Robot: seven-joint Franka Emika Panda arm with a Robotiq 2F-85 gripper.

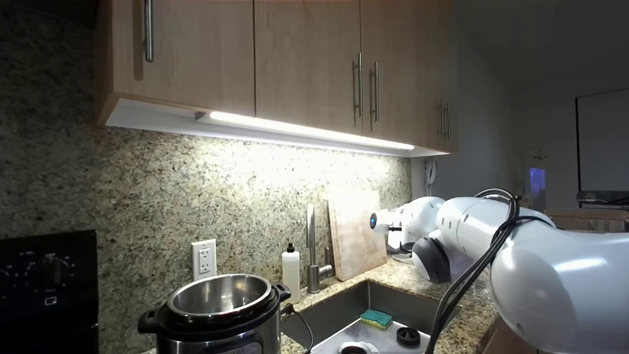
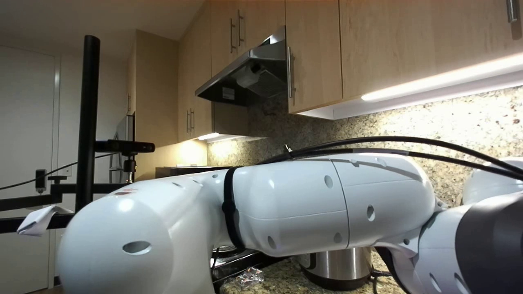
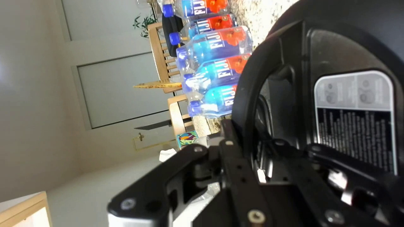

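A large black rounded piece, looking like a pot lid (image 3: 341,53), fills the right of the wrist view, a grey and black label on its face. My gripper is shut against its near edge, gripping a black part there; the exact contact is dark and hard to make out. In the first exterior view the arm's wrist (image 1: 407,227) hangs over the counter right of the sink, hiding the fingers and what they hold. The pressure cooker (image 1: 221,324) stands lidless at the front left, its steel inner pot (image 1: 227,295) visible.
Several water bottles (image 3: 217,43) stand close beside the lid. A cutting board (image 1: 357,236) leans behind the sink (image 1: 386,289), near the faucet (image 1: 312,248) and a soap bottle (image 1: 290,274). Upper cabinets (image 1: 306,65) overhang the counter.
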